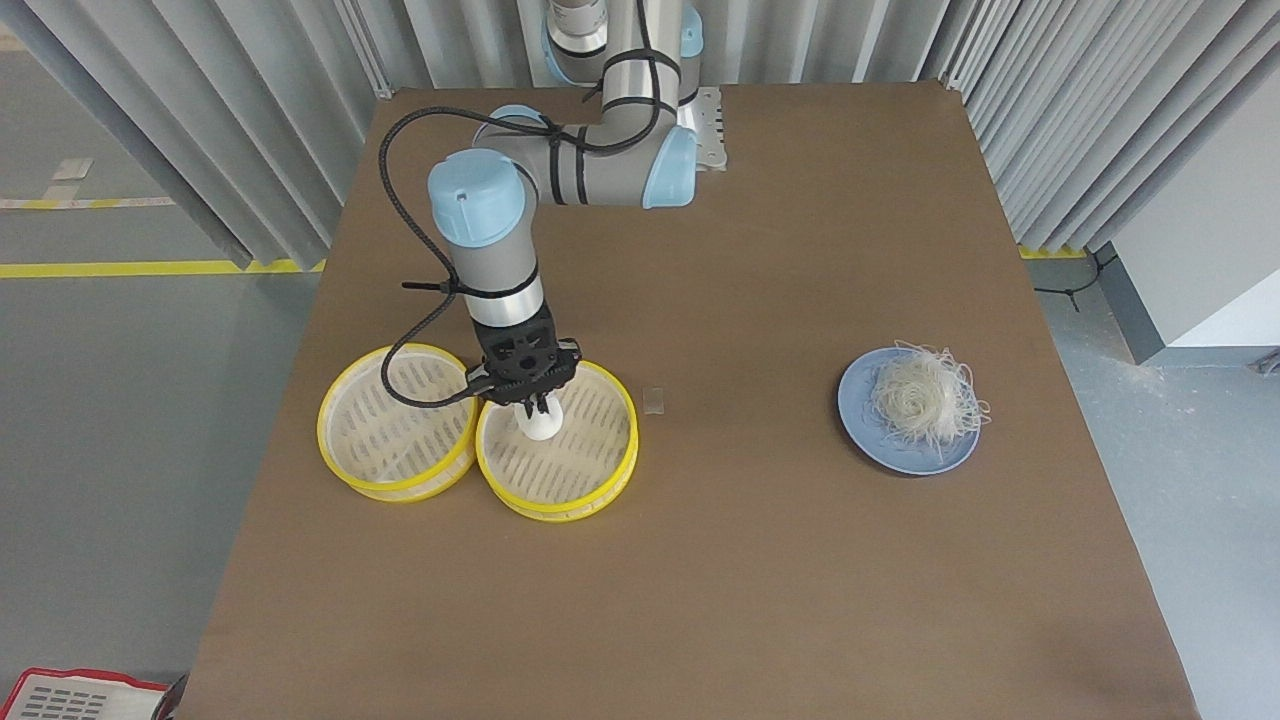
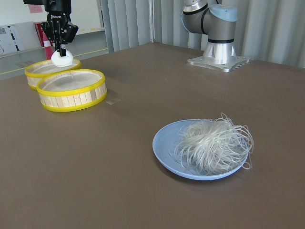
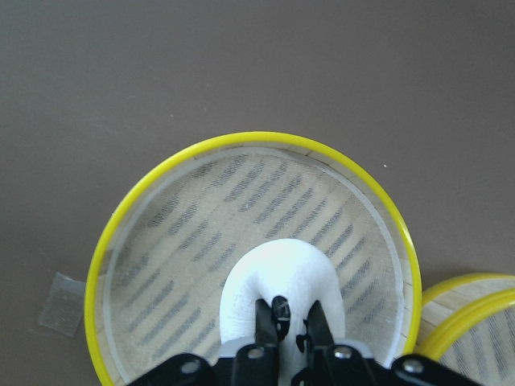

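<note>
My gripper (image 1: 535,406) is shut on a white rounded object (image 2: 63,58), which it holds above the right-hand yellow-rimmed round sieve (image 1: 540,480), as the front view shows. In the wrist view that object (image 3: 278,265) sits between the black fingers, over the lower middle of the sieve's mesh. A second yellow-rimmed sieve (image 1: 384,444) stands directly to the left of it in the front view. A light blue plate (image 1: 871,420) with a tangle of white strands (image 1: 926,396) lies at the right of the table.
My own arm's base (image 2: 219,60) stands at the back of the table. A small clear square (image 1: 653,401) lies beside the right sieve. The middle and front of the brown table (image 1: 720,576) are clear.
</note>
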